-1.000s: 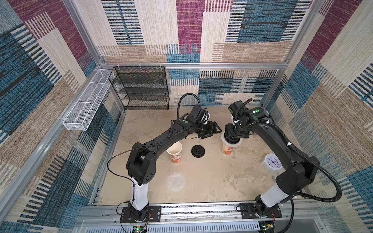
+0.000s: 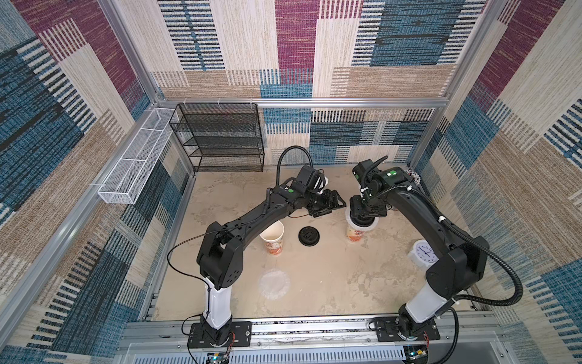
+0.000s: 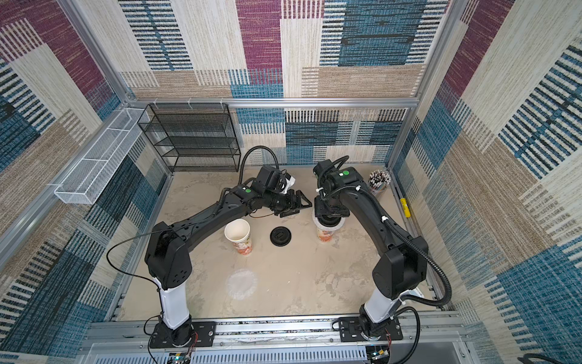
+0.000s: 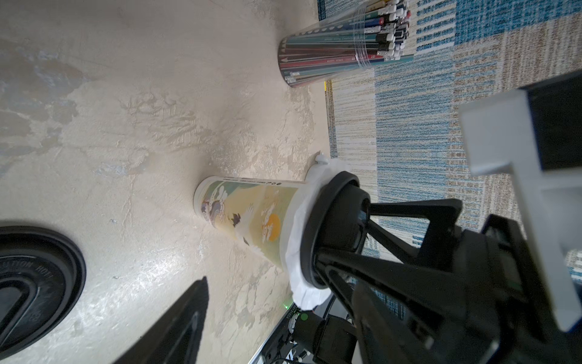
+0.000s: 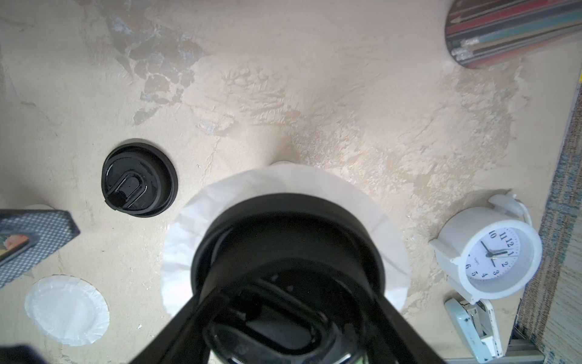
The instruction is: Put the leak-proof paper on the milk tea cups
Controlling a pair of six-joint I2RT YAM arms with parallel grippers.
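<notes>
At right, a printed paper cup (image 4: 248, 209) stands upright with a white leak-proof paper (image 4: 297, 236) draped over its mouth. Resting on that paper, a black lid (image 4: 327, 230) sits between the fingers of my right gripper (image 2: 365, 212), which is shut on it. The lid hides the paper's middle in the right wrist view. My left gripper (image 2: 336, 205) hangs open left of this cup, nothing between its fingers. A second cup (image 2: 272, 239) stands uncovered at left, mouth bare. Another round white paper (image 2: 274, 284) lies flat in front of it. A spare black lid (image 2: 309, 236) lies between the cups.
A pencil cup (image 3: 379, 180) stands at the back right. The white clock (image 5: 491, 248) and a stapler (image 5: 476, 327) lie toward the right edge. A black wire rack (image 2: 221, 139) is at the back left. The front middle of the table is clear.
My right arm has shifted slightly to the left, its gripper staying at the lid on the right cup. The left arm, papers and left cup look unmoved.
</notes>
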